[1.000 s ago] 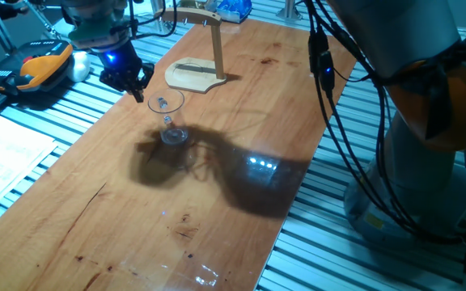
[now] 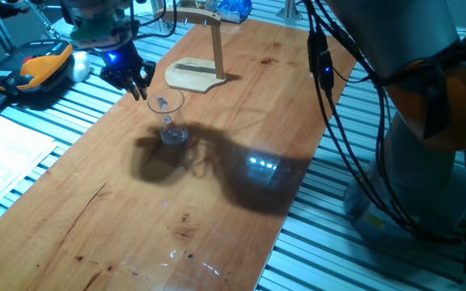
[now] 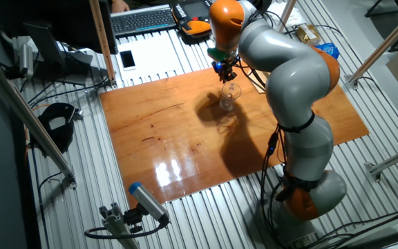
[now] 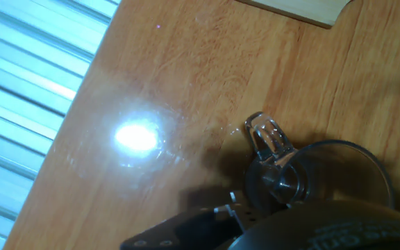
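A clear glass mug (image 2: 173,136) stands upright on the wooden table, near its far left edge. Its handle (image 4: 272,136) shows in the wrist view, with the round rim (image 4: 353,144) beside it. In exterior view 1, my gripper (image 2: 139,96) hangs just above and left of the mug's rim, its two fingertips a little apart. From above, the gripper (image 3: 226,79) is close beside the mug (image 3: 226,104). One dark finger (image 4: 179,230) shows low in the wrist view; the gripper's body hides the other. No object shows between the fingertips.
A wooden rack (image 2: 194,77) with pegs stands behind the mug. Outside the table's left edge lie an orange-black device (image 2: 43,66) and white paper (image 2: 10,158). The near part of the tabletop (image 2: 120,234) is clear.
My fingertips, together a second ago, now show a small gap between them. The mug and the rack have not moved; the arm has hardly shifted.
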